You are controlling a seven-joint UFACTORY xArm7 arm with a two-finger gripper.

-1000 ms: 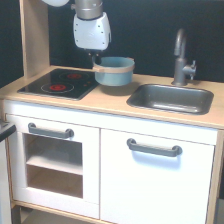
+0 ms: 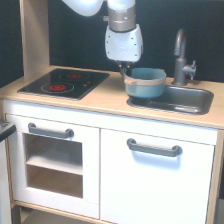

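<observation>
A light blue pot [image 2: 147, 88] with a tan band round its rim is over the left part of the metal sink [image 2: 190, 99]. Whether its bottom touches the basin cannot be told. From above and to the left, my gripper [image 2: 125, 70] reaches the pot's left side, where its small dark fingers appear shut on the handle. The fingertips are too small to see clearly.
A black stovetop [image 2: 64, 84] with red rings lies bare on the left of the wooden counter [image 2: 105, 96]. Behind the sink stands a grey faucet [image 2: 180, 58]. White cabinet doors [image 2: 155, 180] with dark handles are below.
The gripper and pot have moved together to the right and down, from above the counter beside the stove to over the sink's left part.
</observation>
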